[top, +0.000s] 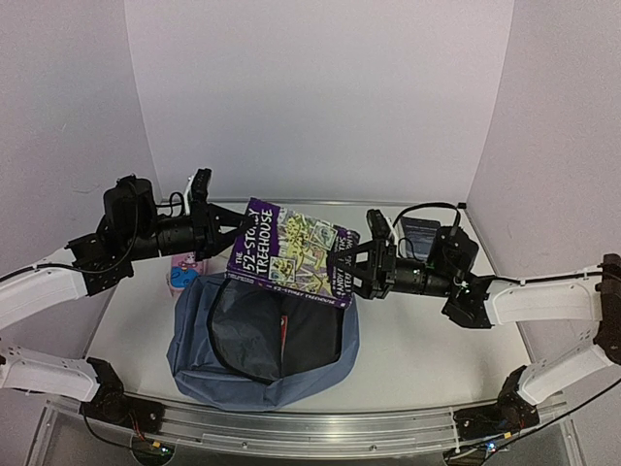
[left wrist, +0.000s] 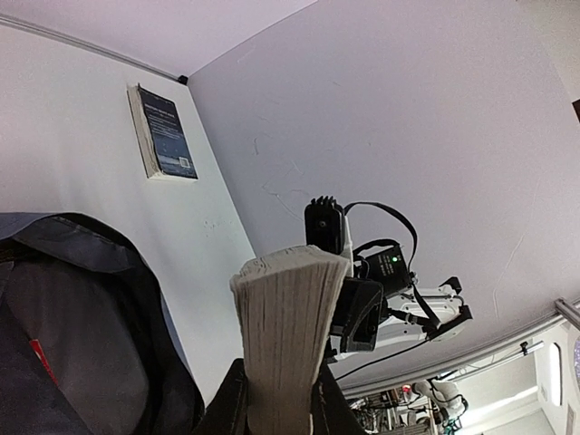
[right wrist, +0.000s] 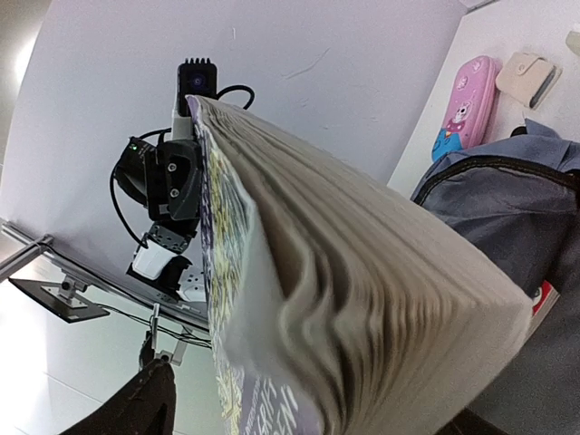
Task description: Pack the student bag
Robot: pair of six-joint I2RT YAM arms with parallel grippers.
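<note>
A purple book (top: 296,254), "The 52-Story Treehouse", is held up tilted above the back part of the bag. My left gripper (top: 236,223) is shut on its left edge; in the left wrist view its fingers (left wrist: 234,403) press on both sides of the book (left wrist: 288,335). At the book's right edge, my right gripper (top: 351,270) straddles it; in the right wrist view its fingers (right wrist: 136,408) stand wide apart, with the fanned pages (right wrist: 362,299) between them. The blue-grey bag (top: 189,354) lies with its mouth open, a red strip (top: 283,335) showing inside.
A dark blue book lies on the table at the right. Beyond the bag's left side are a pink pencil case (right wrist: 467,104) and a beige wallet (right wrist: 526,77). The table (top: 417,354) right of the bag is clear.
</note>
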